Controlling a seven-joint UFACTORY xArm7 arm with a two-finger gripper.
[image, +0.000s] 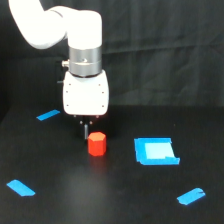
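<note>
A red block with a six-sided outline sits on the black table near the middle of the camera view. Just behind it and to its left is my gripper, pointing down from the white arm. The fingers are dark against the black background and show only as a narrow shape near the block's upper left. Whether they touch the block, or how far apart they stand, is not clear.
To the right lies a blue square frame around a white patch. Blue strips lie at the front left, the front right and the back left. The front middle of the table is clear.
</note>
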